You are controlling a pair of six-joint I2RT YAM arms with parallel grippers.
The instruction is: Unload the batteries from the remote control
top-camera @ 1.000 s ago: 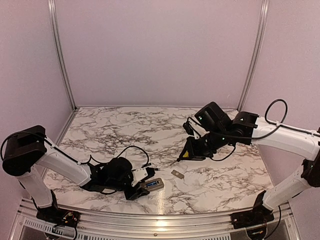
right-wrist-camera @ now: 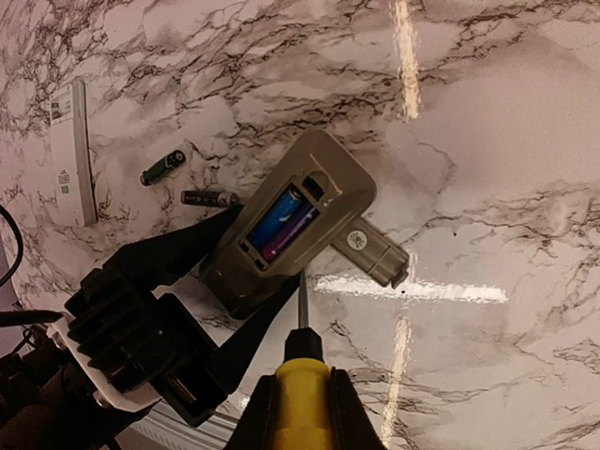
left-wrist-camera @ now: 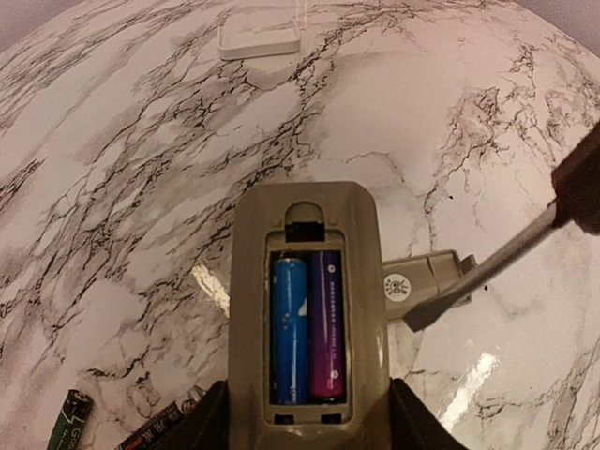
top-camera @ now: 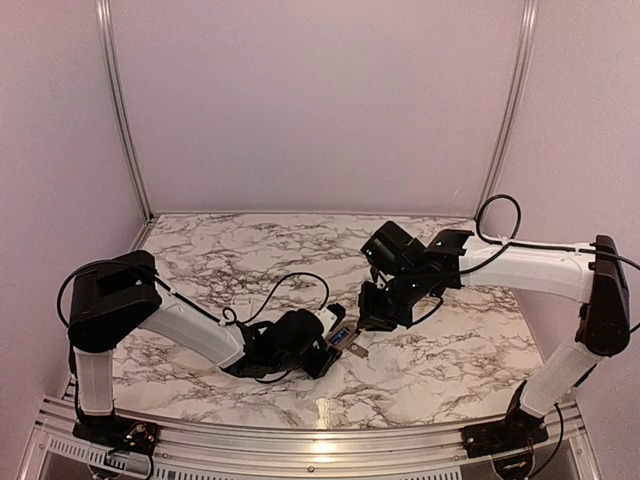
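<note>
The grey remote (left-wrist-camera: 253,281) has its battery compartment open and facing up, with a blue battery (left-wrist-camera: 289,328) and a purple battery (left-wrist-camera: 325,323) inside. My left gripper is shut on the remote's lower end. My right gripper is shut on a yellow-handled screwdriver (right-wrist-camera: 309,398), whose metal shaft reaches toward the remote's side; whether it touches cannot be told. The loose battery cover (right-wrist-camera: 370,248) lies on the table beside the remote, partly under it in the right wrist view.
A green battery (right-wrist-camera: 162,167) and a dark battery (right-wrist-camera: 208,198) lie loose beside the remote. A white flat object (right-wrist-camera: 70,155) lies farther off. The rear of the marble table (top-camera: 290,240) is clear.
My left gripper has moved right and toward the back with the remote, toward the screwdriver and cover. My right arm has shifted slightly left, with the screwdriver now close to the remote.
</note>
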